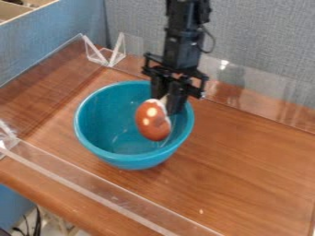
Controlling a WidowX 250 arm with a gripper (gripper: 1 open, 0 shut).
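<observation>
My black gripper hangs over the right side of a turquoise bowl on the wooden table. It is shut on an orange-red object with white spots, egg-shaped with a pale upper part, held upright above the bowl's interior toward its right. The fingertips are partly hidden behind the object and the dark wrist.
The table is clear to the right. A grey wall stands behind, with a clear strip along its base. A blue-sided box is at the back left, and clear plastic guides run along the left and front.
</observation>
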